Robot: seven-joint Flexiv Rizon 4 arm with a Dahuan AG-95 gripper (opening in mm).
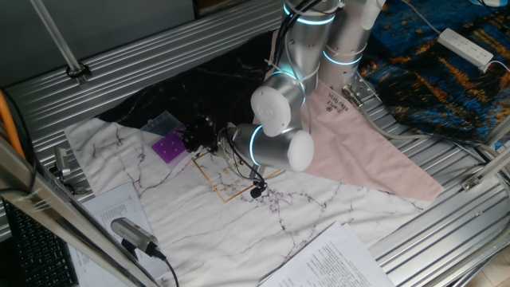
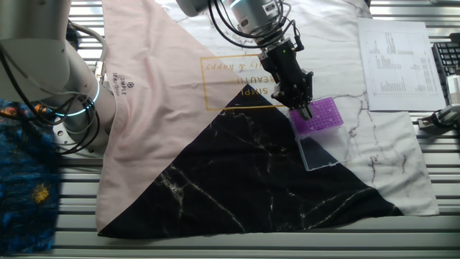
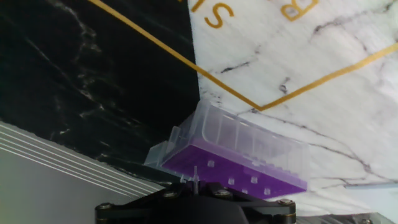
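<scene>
A purple rack (image 2: 318, 117) with a clear hinged lid (image 2: 321, 152) lies open on the marble-patterned cloth. In the wrist view, several small clear pieces stand on the purple top (image 3: 239, 172), above a translucent body (image 3: 255, 140). My gripper (image 2: 307, 113) is over the rack's edge, on the side near the lid hinge. Seen from the wrist, the gripper has its fingers drawn together. Thin pale points show at their tips; whether these are the fingertips themselves or something small and clear between them is not discernible. Contact with the rack cannot be judged.
The cloth has a pink part (image 1: 351, 147), a black part (image 2: 215, 187) and a white part. Printed papers (image 1: 328, 259) lie at the front edge in exterior view 1. A small camera (image 1: 135, 235) stands near the laptop keyboard (image 1: 36, 251). White cloth is clear around the rack.
</scene>
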